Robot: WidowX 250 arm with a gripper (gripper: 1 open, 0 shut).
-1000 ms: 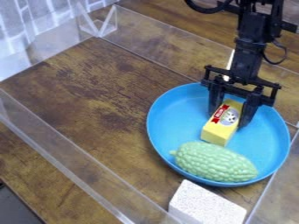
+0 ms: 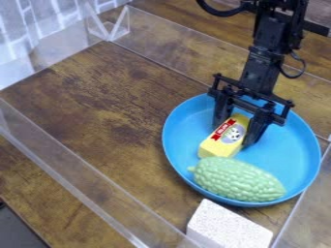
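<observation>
A black gripper (image 2: 247, 114) is lowered into a blue bowl (image 2: 179, 134) on the right, its fingers around a yellow box (image 2: 222, 145) with a red label and a small character picture. The gripper is shut on the box, whose upper end is partly hidden by the fingers. A pale green corn-like object (image 2: 237, 180) lies in the front of the bowl, just below the box.
A white block (image 2: 227, 228) lies in front of the bowl. The wooden surface (image 2: 91, 107) is clear to the left, with transparent walls along its left and front edges.
The gripper and the yellow box have shifted to the left inside the bowl, the box turning a little. The bowl and green object look nearly unchanged.
</observation>
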